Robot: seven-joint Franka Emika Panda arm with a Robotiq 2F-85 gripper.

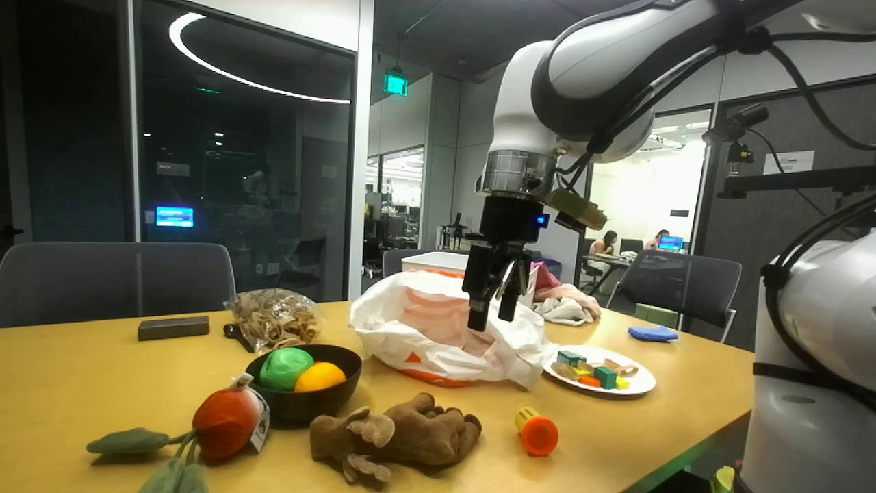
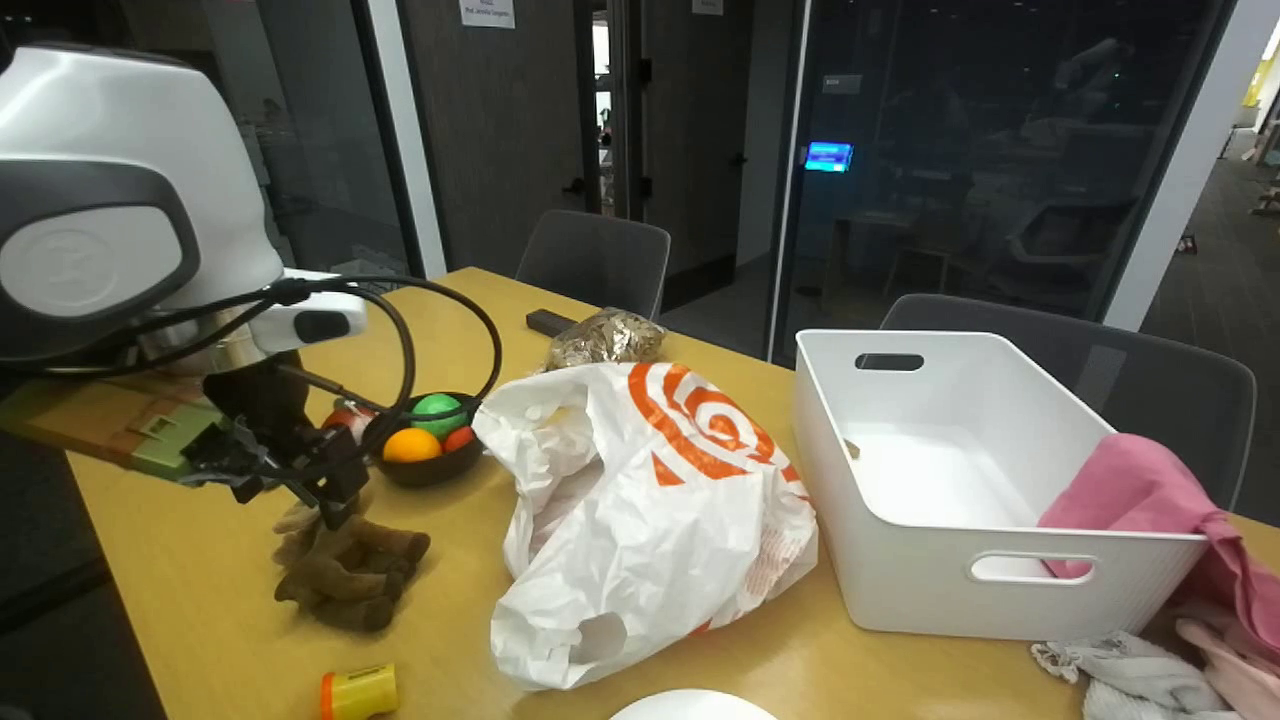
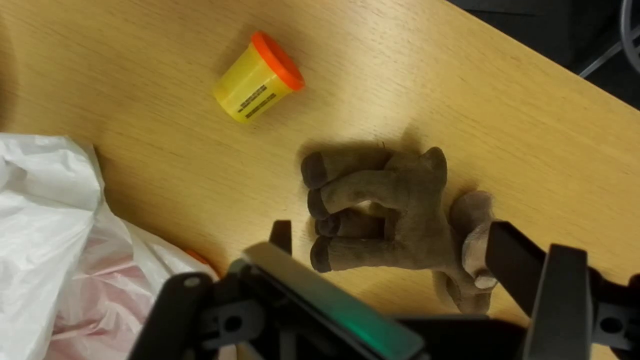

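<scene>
My gripper (image 1: 493, 322) hangs open above the table, nothing between its fingers. In the wrist view a brown plush moose (image 3: 414, 210) lies on its side on the tabletop below the gripper, its legs toward one finger and its antlers partly behind the other. A yellow tub with an orange lid (image 3: 255, 81) lies on its side apart from the moose. From the second exterior view, the gripper (image 2: 330, 498) appears over the moose (image 2: 354, 570), with height between them hard to judge. A crumpled white plastic bag (image 2: 672, 528) rests open on the table.
A dark bowl (image 1: 305, 404) holds a green and an orange item, beside a red plush vegetable (image 1: 226, 423). A plate of small blocks (image 1: 640, 379) stands at the right. Behind the bag is a large white bin (image 2: 960, 576) with pink cloth (image 2: 1134, 480) over its side.
</scene>
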